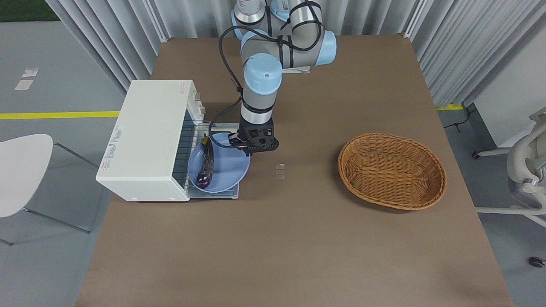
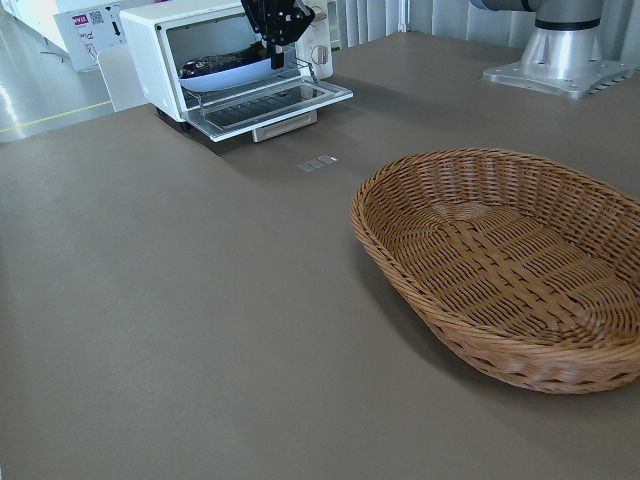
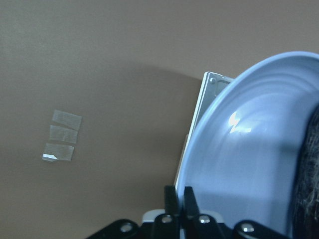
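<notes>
A white toaster oven [image 1: 140,138] lies on the table with its door [image 2: 265,108] folded down. Over that door, at the oven's mouth, is a light blue plate [image 1: 226,169] carrying a dark eggplant [image 1: 203,176]. My gripper is shut on the plate's right rim as the front view shows it; in the wrist view the rim runs between the fingertips. The eggplant is partly cut off at the wrist view's edge [image 3: 306,189].
An oval wicker basket [image 1: 391,171] sits on the right of the table, empty. Small clear strips [image 3: 64,134] lie beside the oven door. The near half of the table [image 1: 297,250] is clear.
</notes>
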